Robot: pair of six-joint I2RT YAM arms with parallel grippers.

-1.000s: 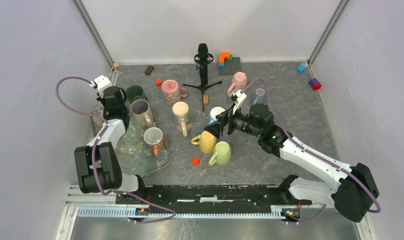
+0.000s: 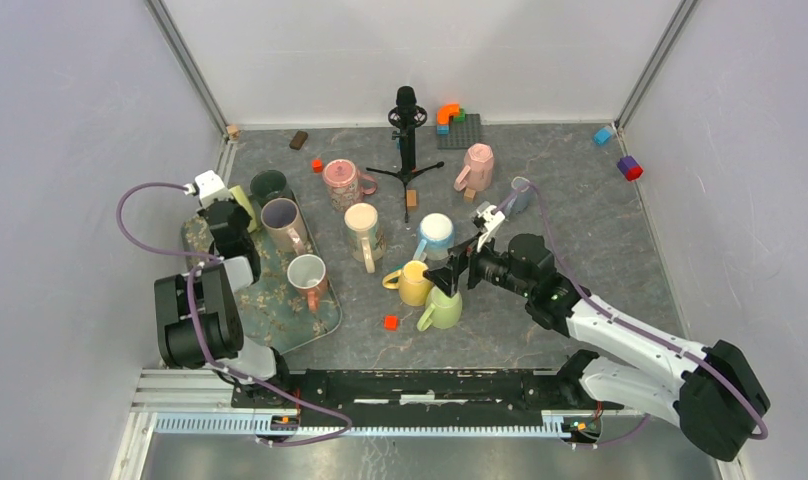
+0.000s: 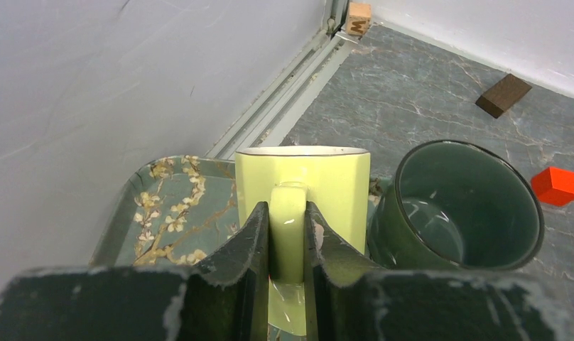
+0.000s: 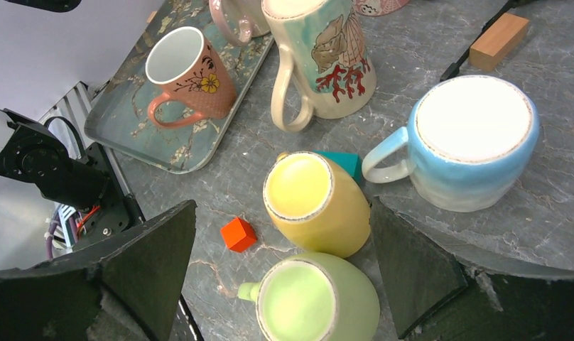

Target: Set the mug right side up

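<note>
My left gripper is shut on the handle of a pale yellow mug (image 3: pixel 337 185), which it holds up over the back of the floral tray (image 2: pixel 285 320) with its rim upward, beside a dark green mug (image 3: pixel 455 213). My right gripper is open above upside-down mugs: yellow (image 4: pixel 298 188), green (image 4: pixel 298 302) and light blue (image 4: pixel 472 121), white base rings up. Nothing is between its fingers at their height, as far as shows.
A tall coral-painted mug (image 4: pixel 327 71), a pink mug (image 2: pixel 478 165) and a grey-blue mug (image 2: pixel 520 195) stand around. A black stand (image 2: pixel 407 150) is at the back. Small blocks lie scattered; the front-right floor is fairly clear.
The left arm has shifted slightly, and the yellow mug shows more beside it in the top view. The right arm has moved slightly right and toward the front.
</note>
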